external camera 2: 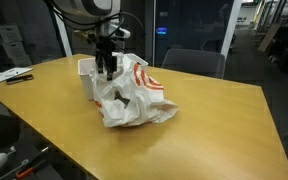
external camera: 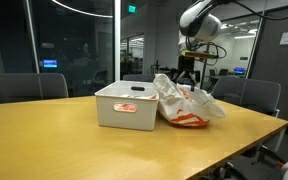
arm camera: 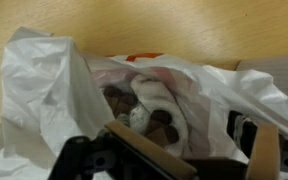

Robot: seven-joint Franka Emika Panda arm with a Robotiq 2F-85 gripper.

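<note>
A white plastic bag (external camera: 189,106) with red print lies slumped on the table, its mouth facing up. Looking down in the wrist view, I see into the bag (arm camera: 66,103): a whitish cloth-like item (arm camera: 162,103) and dark brown pieces (arm camera: 164,130) lie inside, and I cannot tell exactly what they are. My gripper (external camera 2: 106,73) points down at the bag's opening. Its fingers (arm camera: 149,150) stand apart in the wrist view, with no object held between them. Part of the bag's inside is hidden behind the gripper.
A white box (external camera: 127,107) with a handle slot stands right beside the bag. Much of the wooden table (external camera 2: 209,125) is bare. Chairs (external camera 2: 194,62) line the table's far edge, and a dark object (external camera 2: 20,78) lies at one end.
</note>
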